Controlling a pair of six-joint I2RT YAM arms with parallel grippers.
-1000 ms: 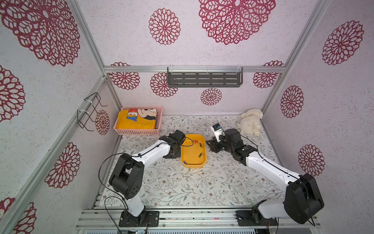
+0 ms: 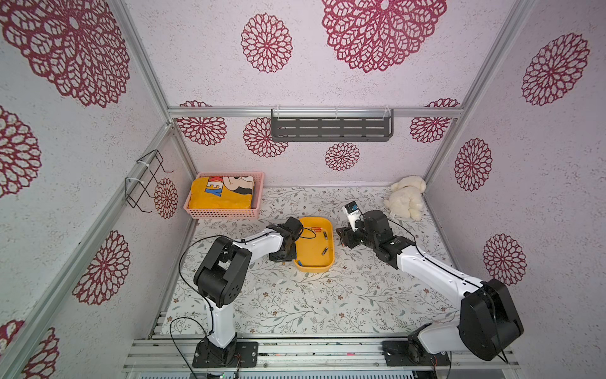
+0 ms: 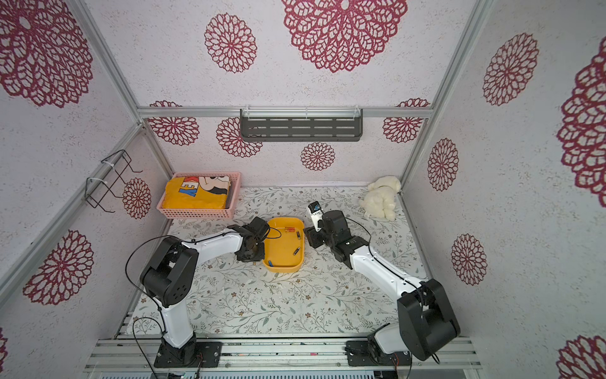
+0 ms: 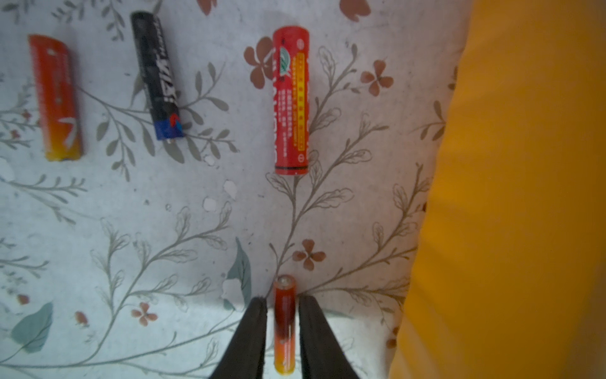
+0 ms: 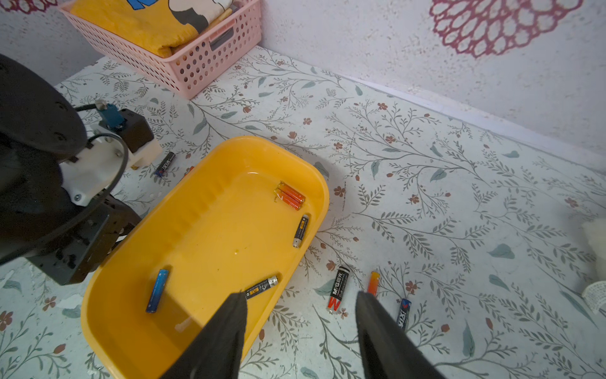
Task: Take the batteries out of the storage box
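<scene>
My left gripper is low over the table just left of the yellow box [image 2: 314,269], its fingers part open. An orange-red battery [image 4: 284,328] lies between its fingers with a narrow gap visible beside it. Further off on the cloth are a red battery [image 4: 291,101], a black one [image 4: 156,75] and an orange one [image 4: 55,98]. Inside the box lie a red pair [image 5: 290,195], a dark battery [image 5: 300,231], another dark one [image 5: 261,287] and a blue one [image 5: 157,290]. To the right of the box, my right gripper hangs open and empty.
On the table right of the box are a black-and-red battery [image 5: 338,288], an orange one [image 5: 373,283] and a blue-black one [image 5: 403,313]. A pink basket [image 2: 224,213] stands back left, a white plush toy [image 2: 406,199] back right. The front table is clear.
The left gripper has moved slightly right and toward the front, along the box's left side. My right arm has shifted only a little. The batteries visible inside the box look unmoved.
</scene>
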